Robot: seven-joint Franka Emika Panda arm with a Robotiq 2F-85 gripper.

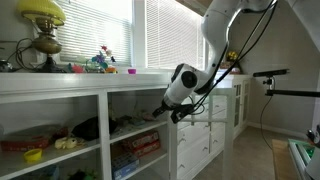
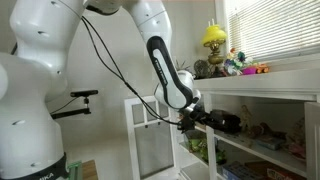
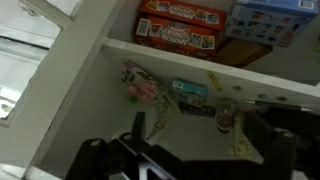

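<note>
My gripper (image 1: 161,110) is at the front of the open white cabinet, level with its upper shelf. In the wrist view its two dark fingers are spread wide, so the gripper stands open with nothing visible between its fingers. Small things lie on the shelf near it: a teal item (image 3: 190,87), a short yellow stick (image 3: 214,82), a dark reddish item (image 3: 228,114) and a patterned piece with pink on it (image 3: 146,90). From the other side, exterior view 2 has the gripper (image 2: 190,124) at the cabinet opening.
Red boxes (image 3: 175,37) and a blue box (image 3: 270,22) fill the shelf below. A white divider (image 1: 104,135) bounds the compartment on the left. An open cabinet door (image 2: 145,145) stands beside the arm. A yellow bowl (image 1: 33,156) sits in the left compartment.
</note>
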